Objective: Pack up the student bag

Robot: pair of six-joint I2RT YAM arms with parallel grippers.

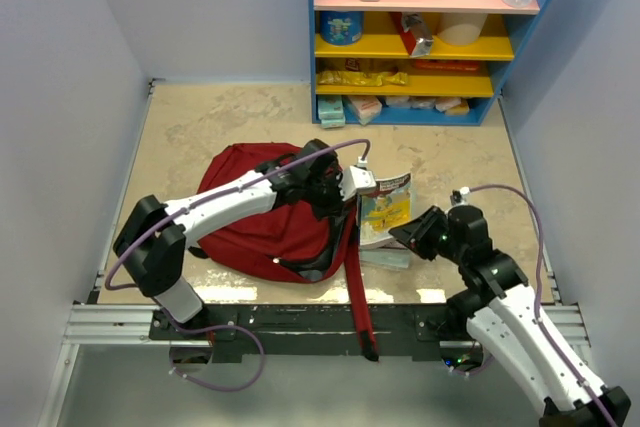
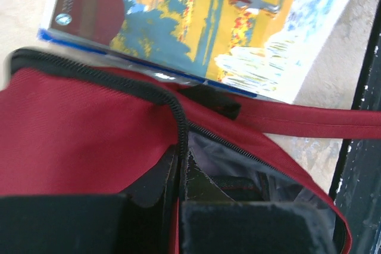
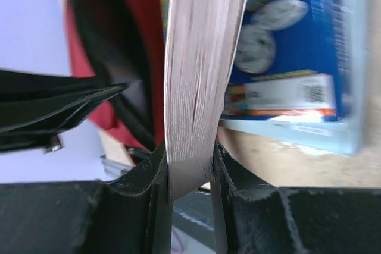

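Note:
The yellow book is lifted at a tilt just right of the red bag. Its white page edges run up from my right gripper, which is shut on one corner. Under it a blue book lies on a pale book. On the bag's zipped rim, my left gripper is shut, its fingers closed over the black zipper edge. The bag's dark opening shows beside that rim, partly covered by fabric.
A blue shelf unit with bottles, packets and a blue tin stands at the back. The bag's red strap runs over the front edge. Bare floor lies open at the right.

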